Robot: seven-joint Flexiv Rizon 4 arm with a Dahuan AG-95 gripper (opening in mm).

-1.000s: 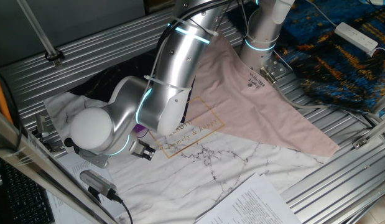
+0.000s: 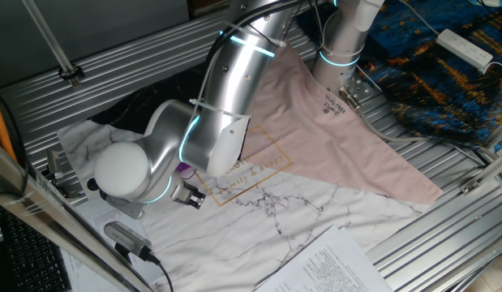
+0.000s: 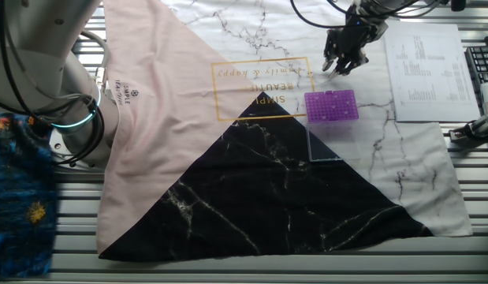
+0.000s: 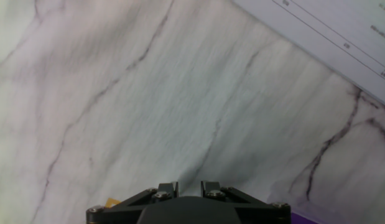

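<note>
A purple gridded rack [image 3: 332, 106] lies on the cloth, with a clear tray or lid [image 3: 326, 150] attached or adjoining along one side. In exterior view 1 the arm hides most of the purple rack [image 2: 184, 168]. Beside and apart from it, my gripper [image 3: 335, 69] hovers over the white marbled part of the cloth. Seen from the wrist, the two fingers of the gripper stand a small gap apart, and only cloth shows between them. A sliver of purple appears at the bottom right there.
Printed sheets [image 3: 433, 71] lie close to the gripper's side of the cloth; more paper [image 2: 328, 264] is at the front. A grey device with a cable [image 2: 127, 239] and a black keyboard [image 2: 23, 251] are at left. The pink cloth area [image 3: 161, 118] is bare.
The arm's wrist and gripper have shifted very slightly in exterior view 1. Nothing else visibly moved.
</note>
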